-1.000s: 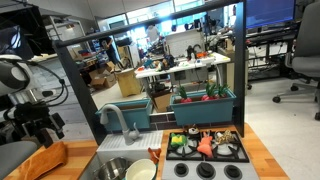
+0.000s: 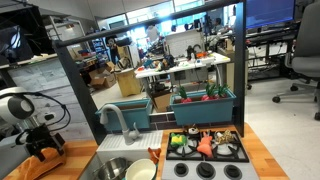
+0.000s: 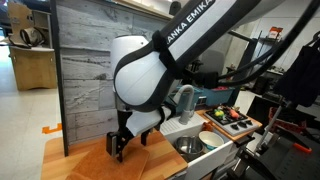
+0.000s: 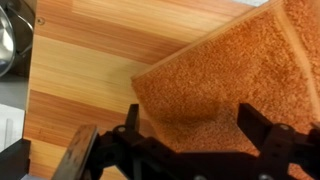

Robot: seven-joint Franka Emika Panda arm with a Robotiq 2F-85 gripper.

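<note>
An orange cloth (image 4: 235, 75) lies on the wooden counter, with a corner of it below my fingers in the wrist view. In exterior view 2 the cloth (image 3: 95, 165) is spread flat near the counter's left part, and exterior view 1 shows it (image 2: 45, 164) at the far left. My gripper points down over the cloth, its dark fingertips (image 4: 247, 116) wide apart. Only cloth surface shows between them, with no fold visibly raised. Whether the fingertips touch the cloth is hard to tell.
Right of the cloth come the sink with a faucet (image 2: 118, 118), a pale bowl (image 2: 141, 170), and a stove top (image 2: 208, 147) with several toy foods. A blue planter box (image 2: 203, 108) stands behind. Bare wood (image 4: 75, 100) borders the cloth.
Over the last second my gripper has come down from above toward the cloth, its fingers still open. During the latter half it has moved only slightly. The cloth appears unmoved.
</note>
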